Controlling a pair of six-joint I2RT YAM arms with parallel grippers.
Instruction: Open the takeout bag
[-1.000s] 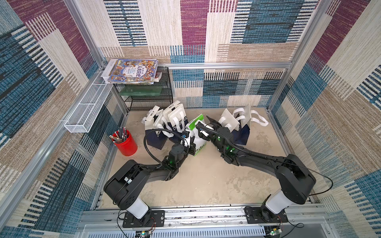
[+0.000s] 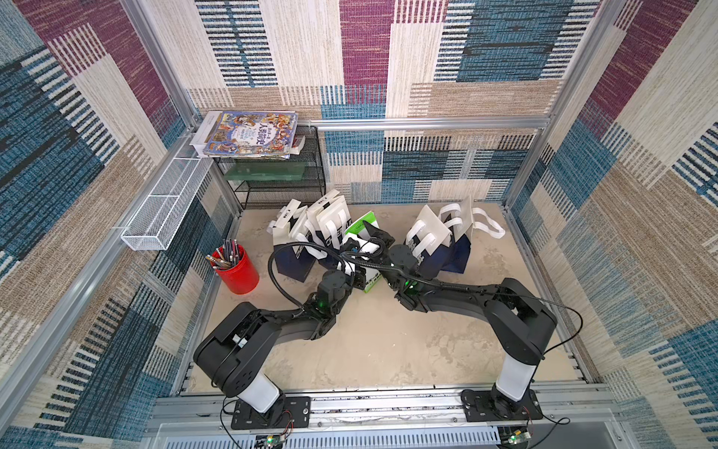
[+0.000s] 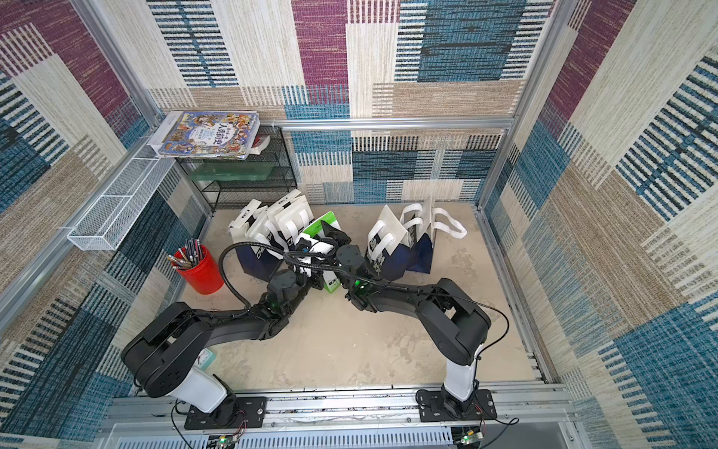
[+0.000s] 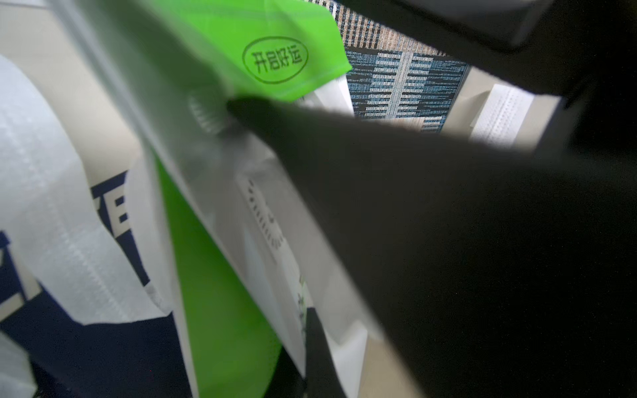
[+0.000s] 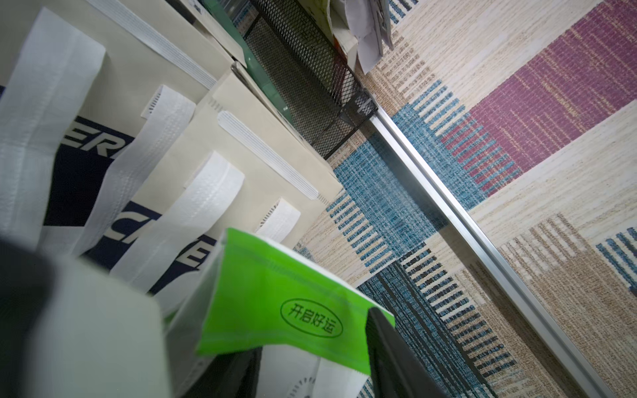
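Note:
The takeout bag (image 2: 371,280) is white with green sides and stands mid-table, largely covered by both arms in the top views. Its bright green top flap (image 5: 265,298) bears printed characters in an oval. In the right wrist view my right gripper has its fingers apart, one on either side of the flap. The dark right fingers (image 4: 318,146) cross the left wrist view, a tip lying at the bag's upper part. My left gripper is shut low on the bag's white side edge, seen at the bottom of its wrist view.
White-and-navy paper bags (image 2: 329,217) with white handles crowd the left side, and more such bags (image 2: 456,250) stand to the right. A red pen cup (image 2: 239,274) sits far left, a wire rack (image 2: 318,172) behind. The front table is clear.
My right gripper has moved leftward over the bag's top, its arm swinging left with it. The left arm has stayed nearly still, and the bag remains in about the same place.

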